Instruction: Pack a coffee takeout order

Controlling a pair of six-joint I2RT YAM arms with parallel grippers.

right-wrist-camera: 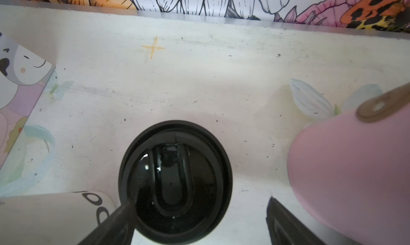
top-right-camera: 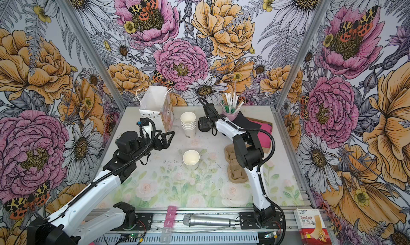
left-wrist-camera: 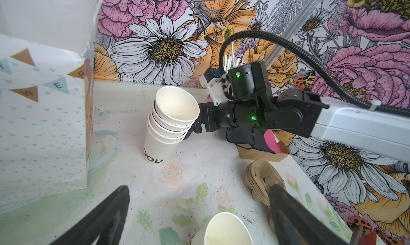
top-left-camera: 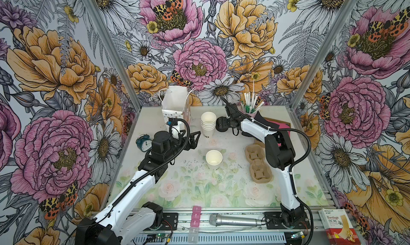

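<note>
A black lid (right-wrist-camera: 175, 180) lies at the back of the table, and my open right gripper hovers over it with nothing gripped. To its left is a stack of white paper cups (top-left-camera: 208, 124). A single white cup (top-left-camera: 214, 157) stands upright mid-table. My left gripper is open and empty, reaching above the table left of that cup. The white paper bag (top-left-camera: 175, 100) stands open at the back left. A brown cup carrier (top-left-camera: 258, 163) lies right of the single cup, partly behind the right arm in the top right view.
Right of the lid stands a pink holder (right-wrist-camera: 354, 168) with straws (top-right-camera: 232, 100). Behind the right arm lie a pink sheet (top-right-camera: 265, 133) and dark items. A teal clock (top-left-camera: 144, 142) sits at the left. The front of the table is clear.
</note>
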